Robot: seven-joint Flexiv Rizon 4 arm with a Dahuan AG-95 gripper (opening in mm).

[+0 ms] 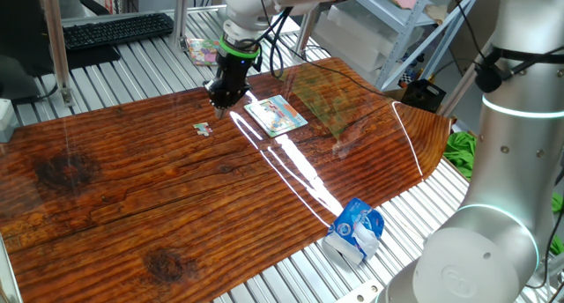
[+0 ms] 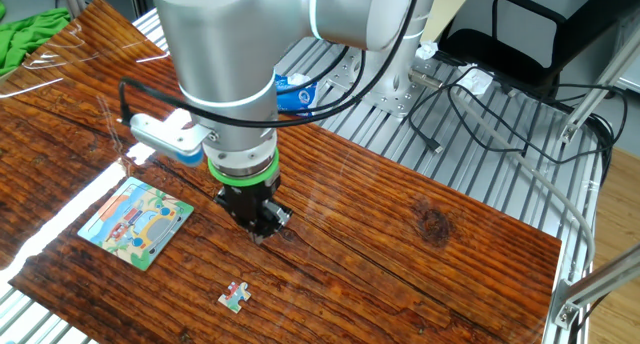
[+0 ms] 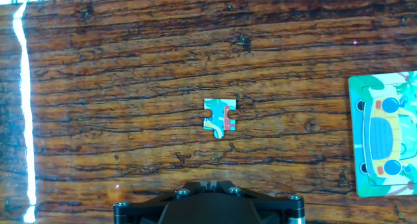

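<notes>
A small jigsaw piece (image 3: 219, 118), teal with red and cream parts, lies flat and alone on the wooden tabletop (image 3: 130, 68). To its right in the wrist view sits a puzzle board (image 3: 384, 136) with a car picture, cut off by the frame edge; the whole board (image 2: 137, 222) shows in exterior view 2. My gripper appears shut, its fingertips together at the bottom of the wrist view with nothing visible between them. It hangs above the table, apart from the piece (image 1: 203, 129), on the side toward the board (image 1: 276, 115) in exterior view 1.
A blue tissue pack (image 1: 356, 230) rests at the table's near edge, by the arm's base. A keyboard (image 1: 119, 31) and another colourful picture (image 1: 204, 52) lie beyond the far edge. Most of the wooden surface is bare, with bright glare streaks near the board.
</notes>
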